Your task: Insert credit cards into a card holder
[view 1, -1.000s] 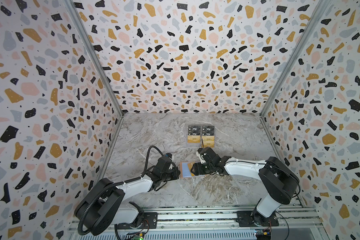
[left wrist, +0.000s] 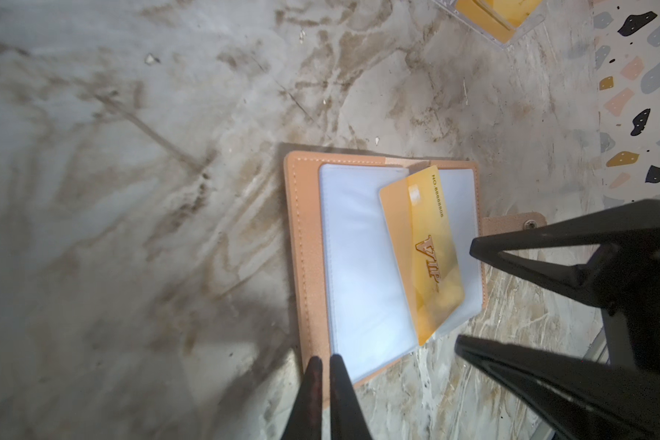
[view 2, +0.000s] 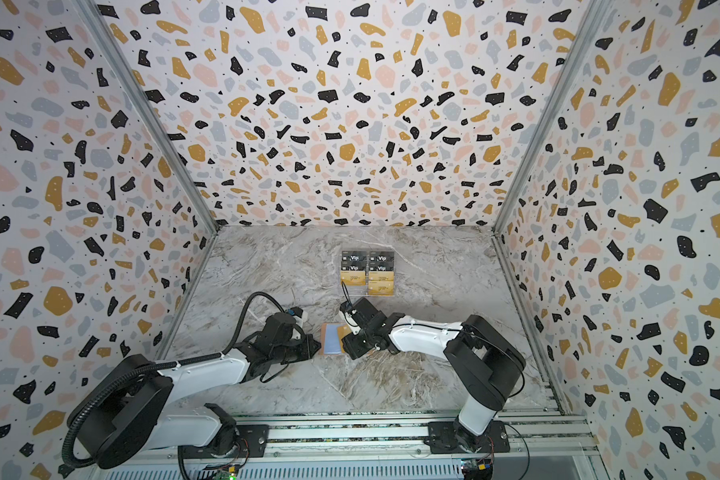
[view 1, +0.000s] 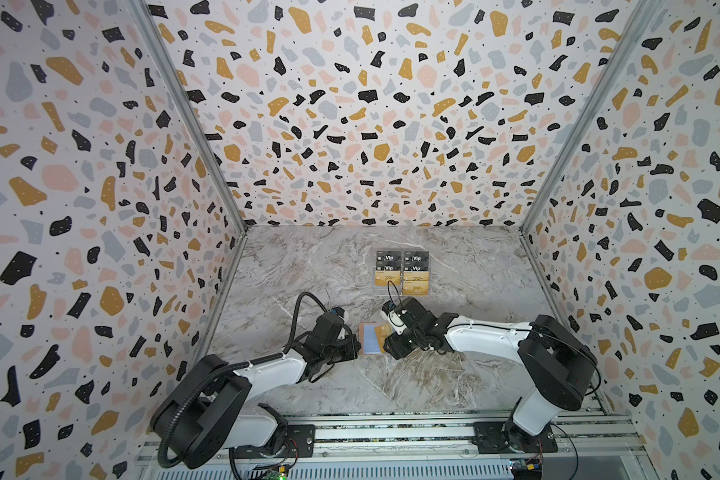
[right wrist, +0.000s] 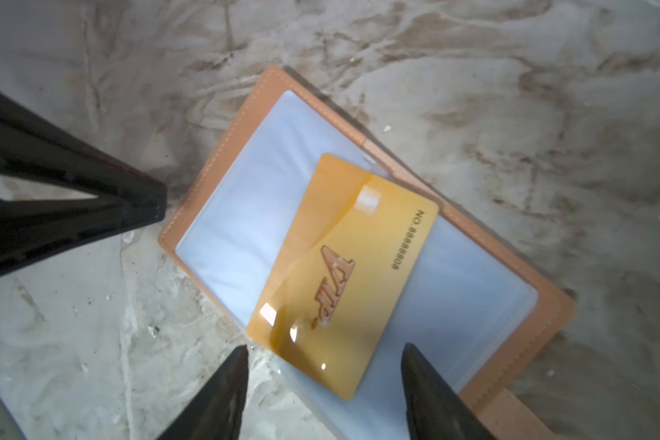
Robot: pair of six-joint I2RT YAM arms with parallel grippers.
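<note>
An open tan card holder (left wrist: 306, 256) with pale sleeves lies on the marble table between my arms. A gold VIP card lies at an angle on the sleeves. My left gripper (view 1: 350, 352) is at the holder's left side; in its own wrist view its narrow black fingertips stand slightly apart low in the frame. My right gripper stands open over the holder, its fingertips either side of the card's lower end, holding nothing.
Two stands of black and gold cards (view 1: 388, 260) (view 1: 416, 260) are behind the holder at the back centre. The table's back left is clear. Patterned walls enclose the sides and back.
My right gripper has shifted slightly left and turned, uncovering a little more of the holder's surroundings in the top left view. The left arm looks unchanged.
</note>
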